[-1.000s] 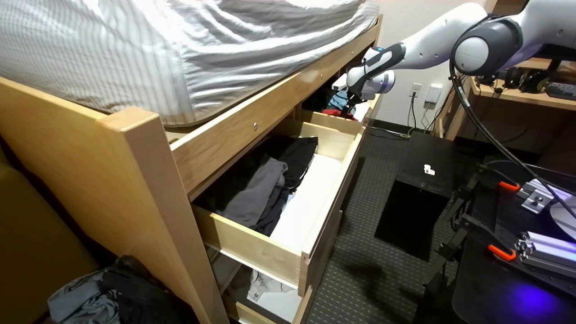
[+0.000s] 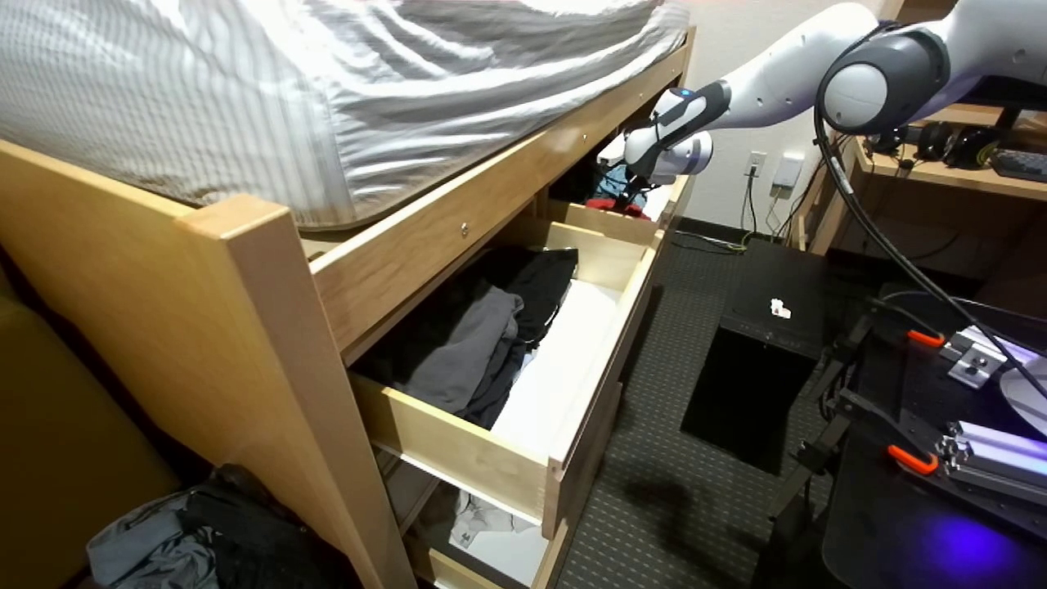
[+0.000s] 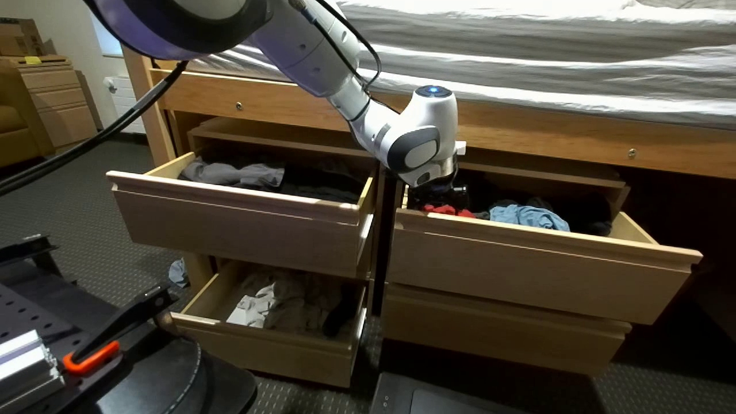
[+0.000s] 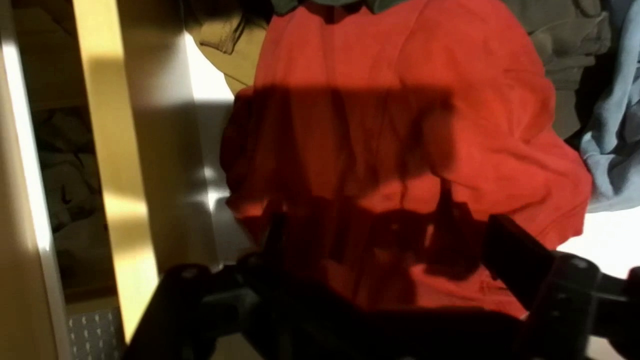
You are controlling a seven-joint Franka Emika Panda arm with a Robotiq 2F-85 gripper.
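A red garment (image 4: 480, 150) lies in the upper right drawer (image 3: 545, 241), filling the middle of the wrist view. Over it my gripper stands open, its dark fingers (image 4: 517, 255) spread wide and pointing at the cloth. Whether the fingertips touch the fabric I cannot tell. The gripper's shadow darkens much of the garment. Exterior view 2 shows only a strip of the red garment (image 3: 448, 210) above the drawer front, below my wrist. A light blue garment (image 3: 529, 217) lies to its right.
The drawer's side wall (image 4: 117, 180) runs close to the left of my fingers. Above is the bed rail (image 3: 545, 141). To the left, an open drawer (image 3: 234, 210) holds grey and black clothes, with another open drawer (image 3: 269, 355) below. A black box (image 2: 770, 294) stands on the floor.
In exterior view 1 my hand has shifted slightly left and a little down over the far drawer. The drawers and clothes look the same.
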